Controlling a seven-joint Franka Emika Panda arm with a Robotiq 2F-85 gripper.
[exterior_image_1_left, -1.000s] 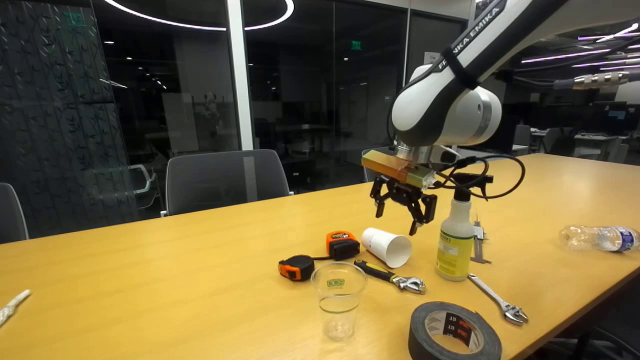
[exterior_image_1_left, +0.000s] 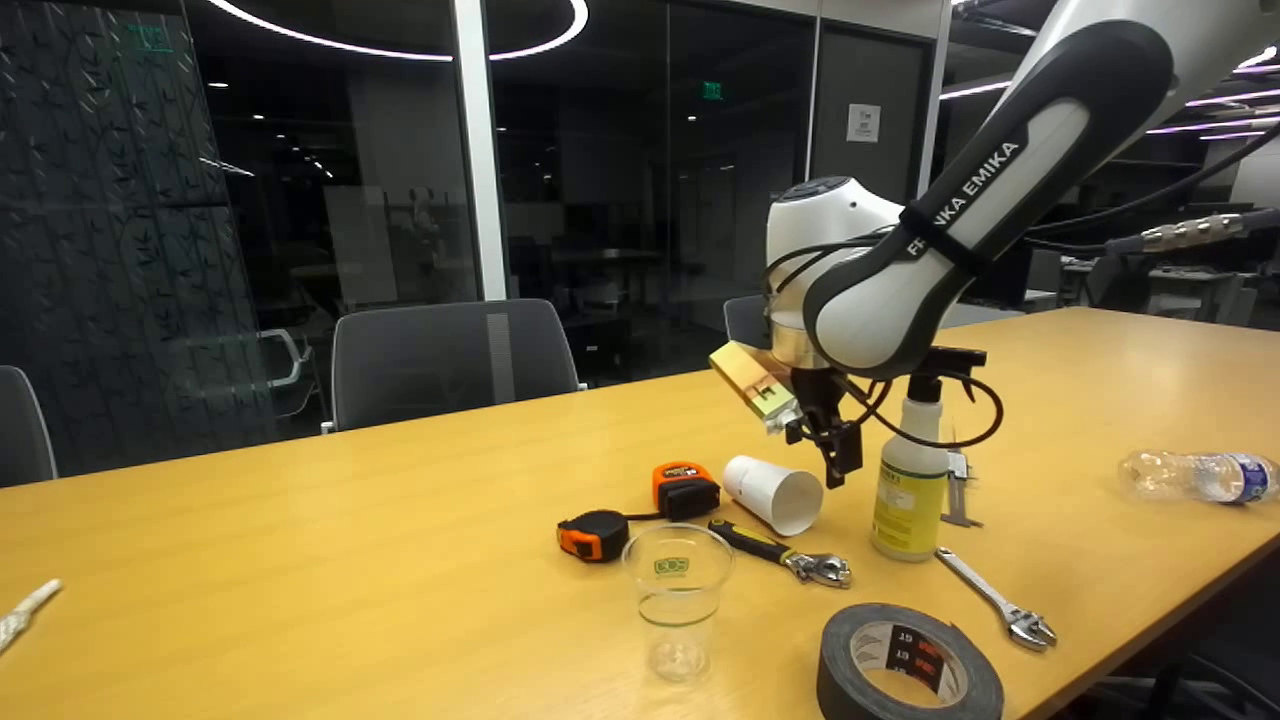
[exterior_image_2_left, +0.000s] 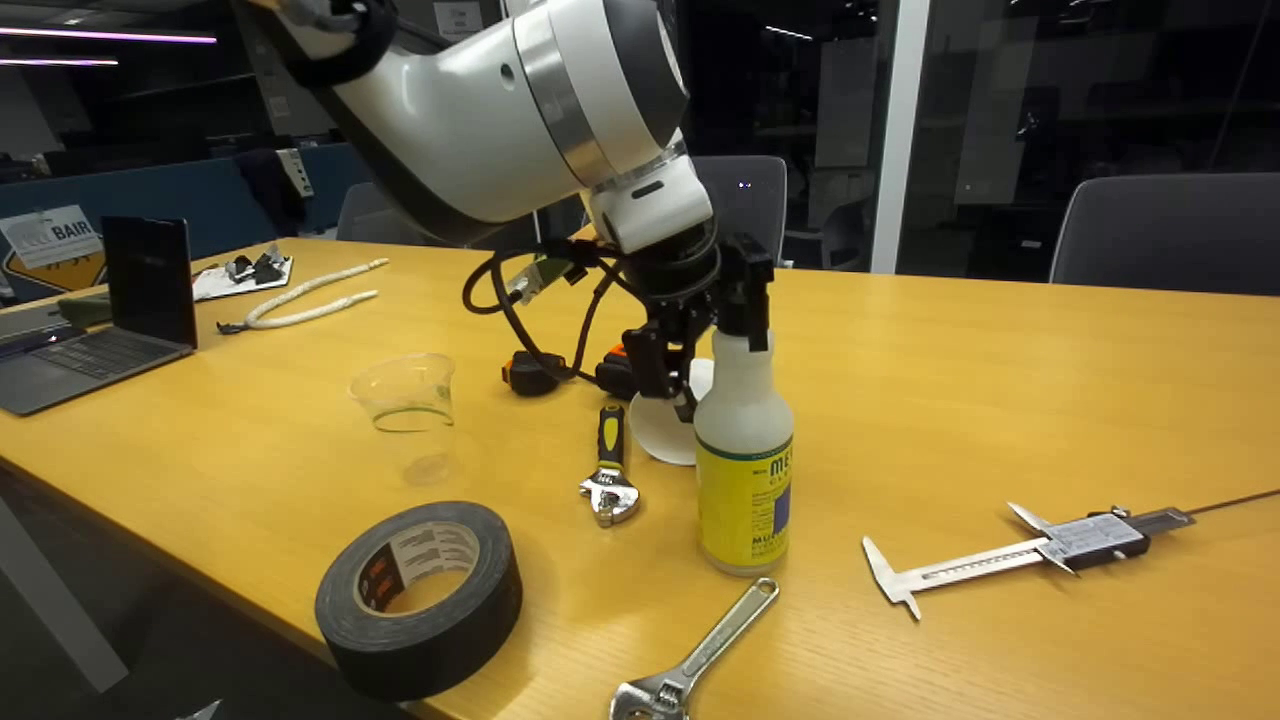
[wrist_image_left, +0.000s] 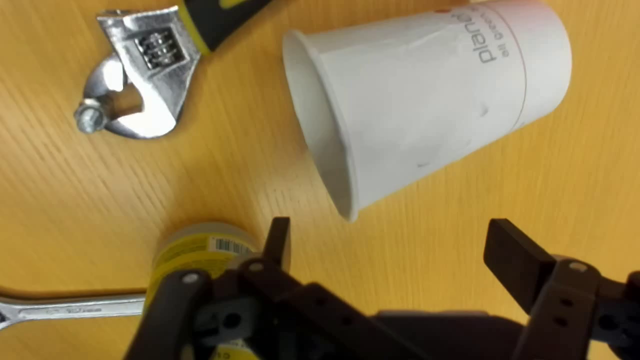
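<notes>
A white paper cup (wrist_image_left: 420, 99) lies on its side in the wrist view, its mouth turned toward the left. My gripper is open above the table, nothing between its fingers, and the cup is beyond the fingertips. In exterior view 1 the gripper (exterior_image_1_left: 818, 458) hangs over the tabletop between the cup (exterior_image_1_left: 774, 494) and the spray bottle (exterior_image_1_left: 909, 498) with the yellow label. The bottle stands upright, close beside my left finger in the wrist view. In exterior view 2 the gripper partly hides the cup (exterior_image_2_left: 663, 432).
Around lie a yellow-and-black adjustable wrench (exterior_image_1_left: 780, 552), a silver wrench (exterior_image_1_left: 996, 600), black tape (exterior_image_1_left: 840, 672), two tape measures (exterior_image_1_left: 686, 492), a clear cup (exterior_image_1_left: 678, 588), calipers (exterior_image_2_left: 1008, 558) and a plastic bottle (exterior_image_1_left: 1200, 478). In exterior view 1 the table's left part is free but for a white rope.
The arm has turned its wrist and come a little lower, near the cup and spray bottle. Objects on the table have not moved.
</notes>
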